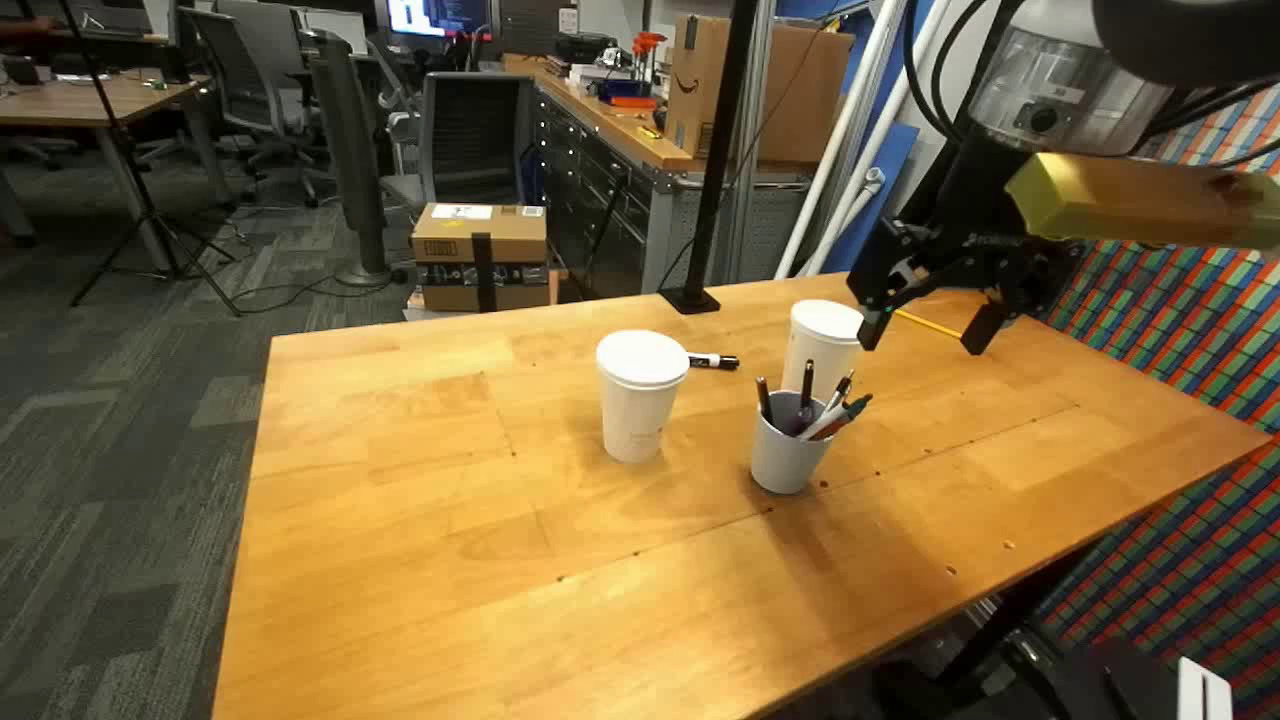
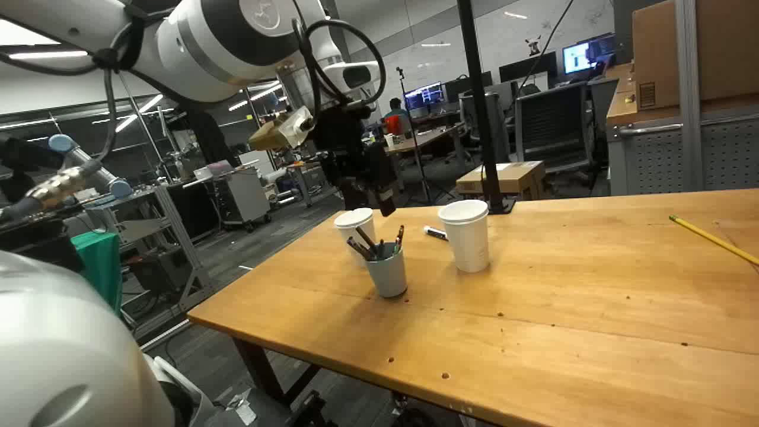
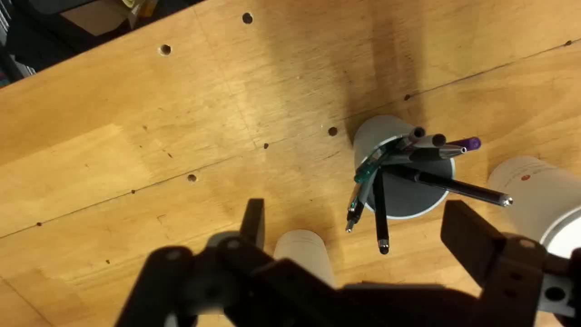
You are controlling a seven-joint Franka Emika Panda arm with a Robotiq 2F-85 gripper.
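My gripper (image 1: 921, 342) hangs open above the table, with nothing between its fingers. In the wrist view its two dark fingers (image 3: 469, 238) are spread wide. A grey cup (image 3: 376, 131) holding several pens (image 3: 457, 186) stands upright on the table, lower than the fingers. Beside it is one white lidded paper cup (image 1: 823, 348), behind the pen cup in exterior view 1 and nearer the gripper. A second white paper cup (image 1: 636, 414) stands apart to the left there. A black-and-white marker (image 1: 716, 360) lies just behind that one, partly hidden by it.
The wooden table (image 1: 456, 540) is clear over its front and left parts. A yellow pencil (image 2: 715, 239) lies toward one side in exterior view 2. A black upright pole (image 2: 484, 114) rises at the table's edge, with a cardboard box (image 2: 501, 178) beyond.
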